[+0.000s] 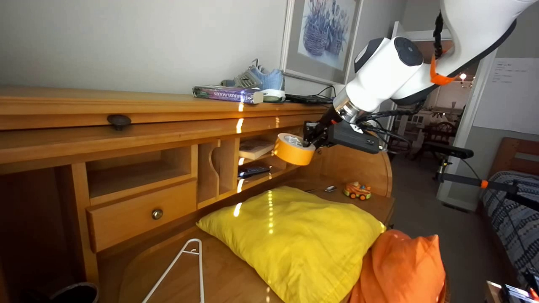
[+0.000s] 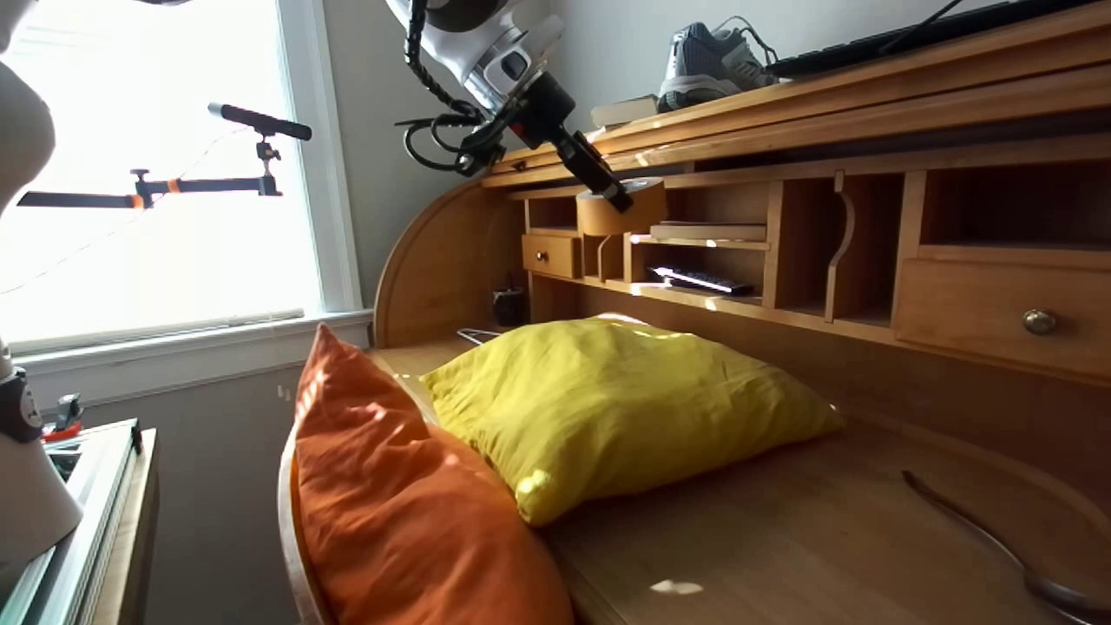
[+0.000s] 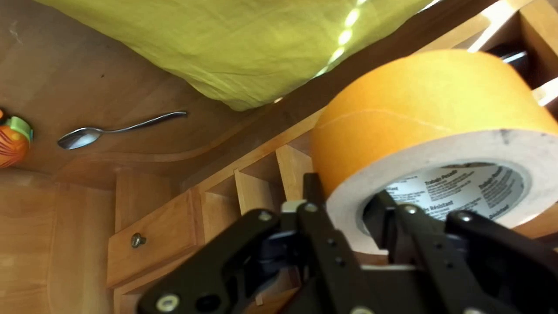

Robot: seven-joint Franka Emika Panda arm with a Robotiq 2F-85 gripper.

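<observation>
A wide roll of orange tape (image 1: pixel 294 153) hangs in the air in front of the desk's cubbyholes, above the yellow pillow (image 1: pixel 298 232). My gripper is shut on the roll's wall: one finger is inside the cardboard core, the other against the orange outer face. In the second exterior view, the tape roll (image 2: pixel 621 213) appears level with the upper cubbies, and the gripper (image 2: pixel 619 200) reaches it from above at a slant. Printed lettering shows inside the core in the wrist view.
An orange pillow (image 1: pixel 404 267) slumps at the desk's edge. On the desktop lie a spoon (image 3: pixel 81 138), a toy car (image 1: pixel 357 191) and a white hanger (image 1: pixel 201 272). A shoe (image 1: pixel 262 81) and a book (image 1: pixel 227 94) rest on top of the desk.
</observation>
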